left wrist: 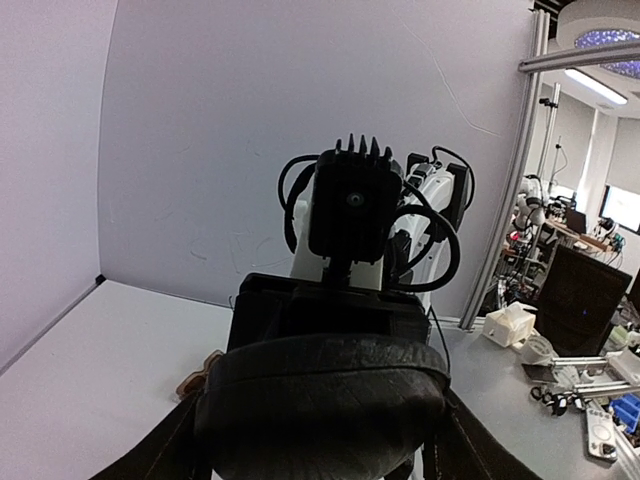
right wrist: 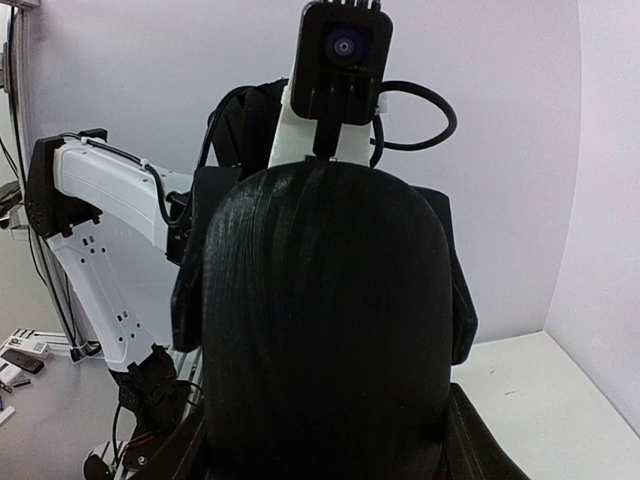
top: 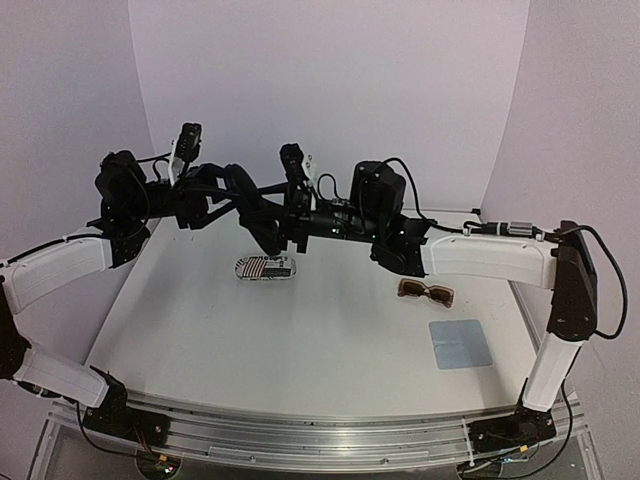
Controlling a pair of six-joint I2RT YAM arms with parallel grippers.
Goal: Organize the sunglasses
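A black glasses case [top: 255,210] hangs in the air between my two grippers, tilted in the top view. My right gripper [top: 273,208] is shut on its right side. From the left, my left gripper [top: 236,196] reaches the case, which in the left wrist view lies between its fingers; whether they press on it I cannot tell. The case [left wrist: 320,410] fills the lower middle of that view. In the right wrist view it hides much of what lies behind. Brown sunglasses [top: 440,295] rest on the table to the right. Below them is a grey-blue cloth [top: 460,344].
A flat oblong thing with a striped print [top: 265,267] lies on the table under the grippers. The white table [top: 300,360] is bare across its middle and front. White walls stand at the back and on both sides.
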